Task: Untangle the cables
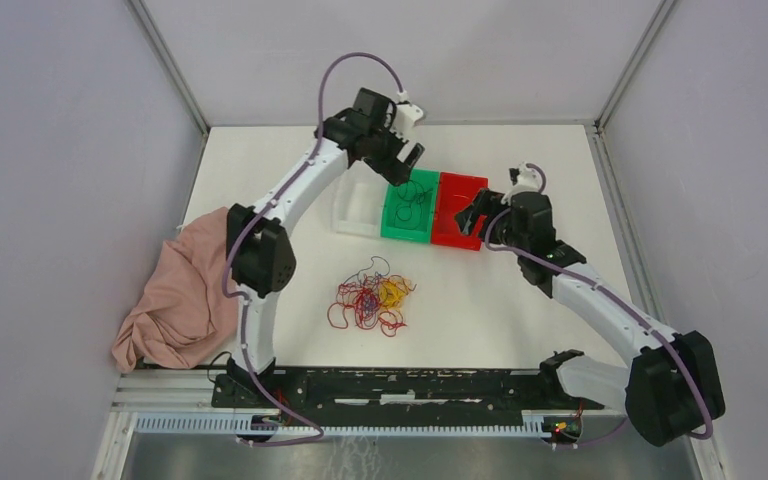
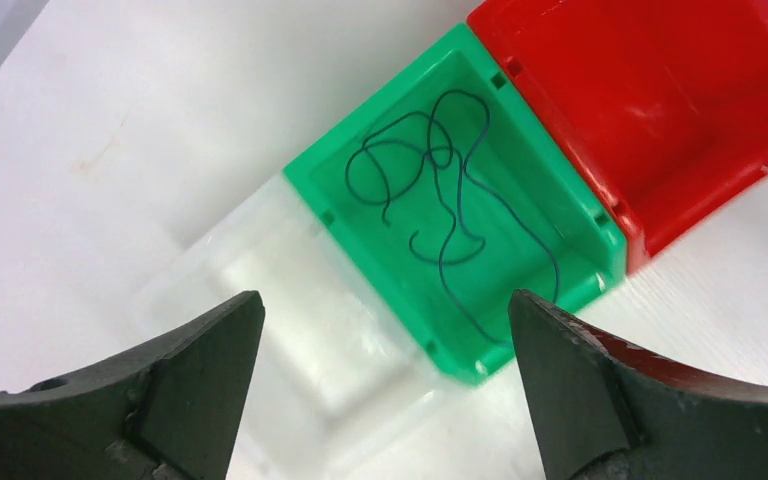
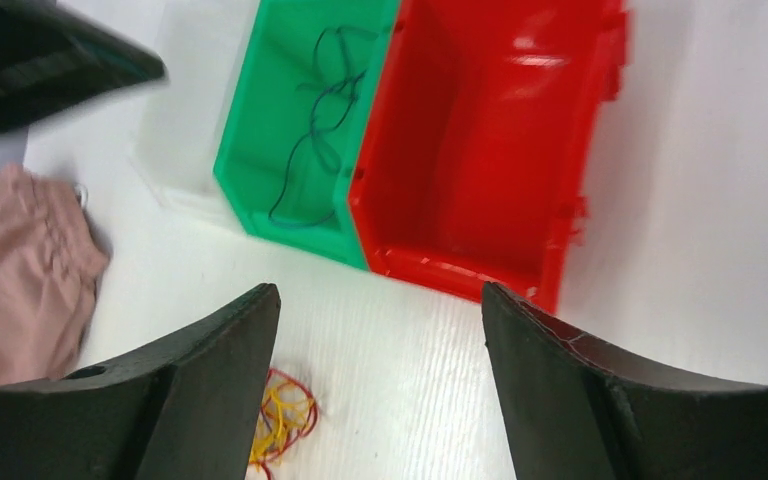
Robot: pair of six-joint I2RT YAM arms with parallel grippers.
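A tangle of red, blue, dark and yellow cables (image 1: 368, 298) lies on the front middle of the table; part of its yellow and red strands (image 3: 285, 415) shows low in the right wrist view. One dark cable (image 2: 457, 215) rests in loose loops inside the green bin (image 2: 390, 270). Over the back edge of the bins hangs my left gripper (image 1: 409, 166), open and empty, its fingers (image 2: 195, 375) wide apart. My right gripper (image 1: 467, 222), also open and empty, hovers at the right side of the red bin (image 1: 441, 235). Its fingers (image 3: 225, 375) stand far apart.
The white bin (image 1: 360, 212) adjoins the green one on its left and looks empty. No cable shows in the red bin. A pink cloth (image 1: 185, 290) covers the table's left edge. Bare table (image 1: 490, 310) extends right of the tangle.
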